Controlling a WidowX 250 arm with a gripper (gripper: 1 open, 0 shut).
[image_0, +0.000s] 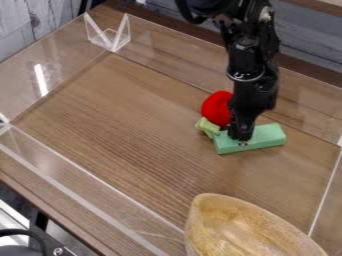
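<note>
The black gripper reaches down onto a pale green block on the wooden table. Its fingertips are low at the block's left part, and whether anything is between them is hard to see. A red round object lies just left of the gripper, partly hidden by it. A light green piece sticks out below the red object.
A cream bowl-like container sits at the front right. A clear plastic item stands at the back left. The left and middle of the table are otherwise bare.
</note>
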